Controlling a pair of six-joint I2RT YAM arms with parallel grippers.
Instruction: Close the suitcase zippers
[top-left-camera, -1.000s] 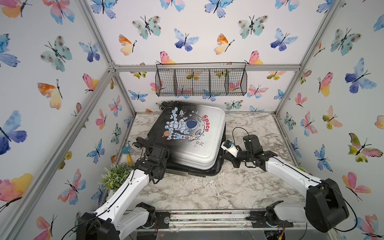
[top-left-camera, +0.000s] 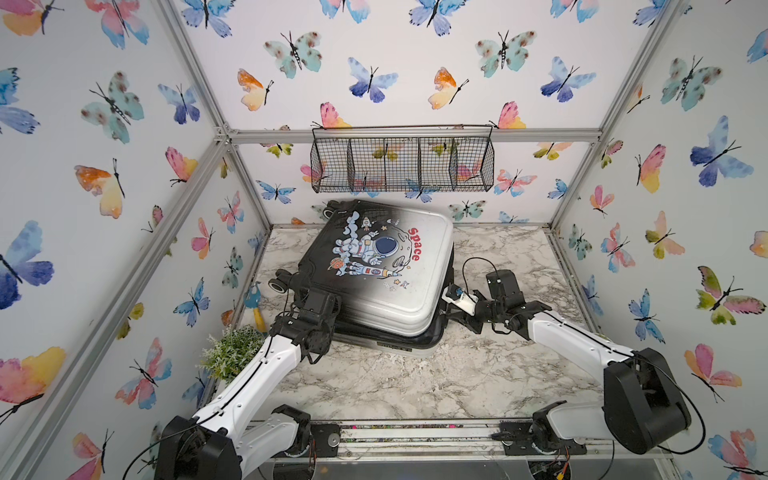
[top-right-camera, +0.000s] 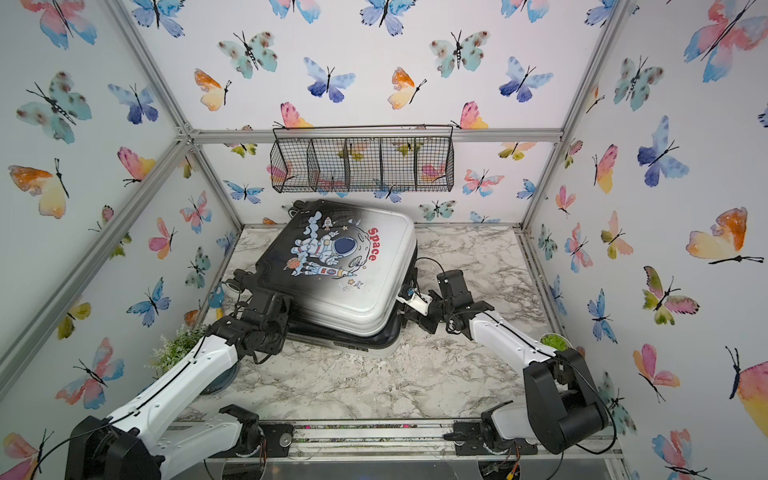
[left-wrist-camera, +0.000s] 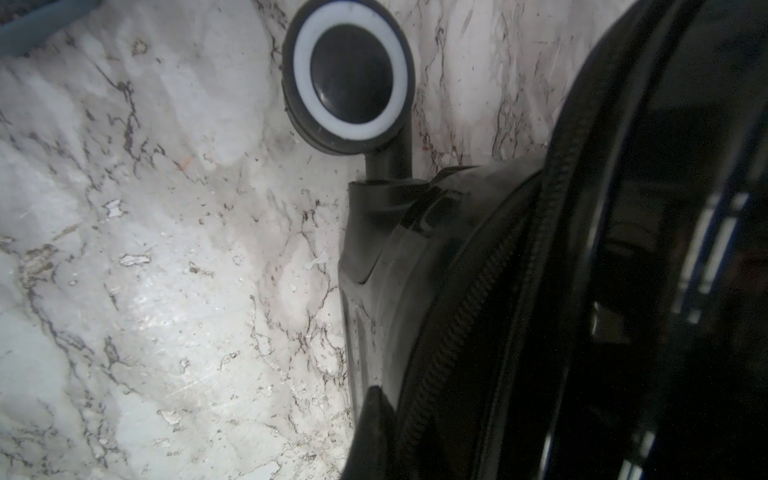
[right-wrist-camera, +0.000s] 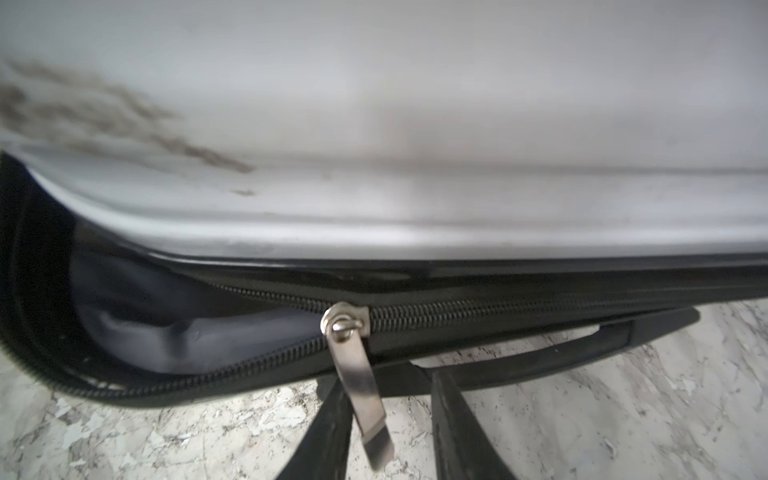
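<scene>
The suitcase (top-left-camera: 400, 272), black fading to silver with a space print, lies flat. Along its right side, the right wrist view shows a metal zipper slider (right-wrist-camera: 344, 320) with its pull tab (right-wrist-camera: 360, 384) hanging down. Left of the slider the zipper (right-wrist-camera: 240, 364) gapes around the corner; to its right the teeth are joined. My right gripper is open, its fingers apart around the pull tab, which lies nearer the left finger. My left gripper (top-left-camera: 317, 328) is shut at the suitcase's front left, a dark fingertip (left-wrist-camera: 374, 416) beside the zipper teeth (left-wrist-camera: 464, 328).
A suitcase wheel (left-wrist-camera: 350, 76) juts out near my left gripper. The carry handle (right-wrist-camera: 544, 360) projects below the zipper on the right side. A potted plant (top-left-camera: 232, 352) stands at the left; a wire basket (top-left-camera: 402, 164) hangs behind. The front marble surface (top-left-camera: 448, 384) is clear.
My right gripper has moved only slightly at its side; the left arm has barely moved.
</scene>
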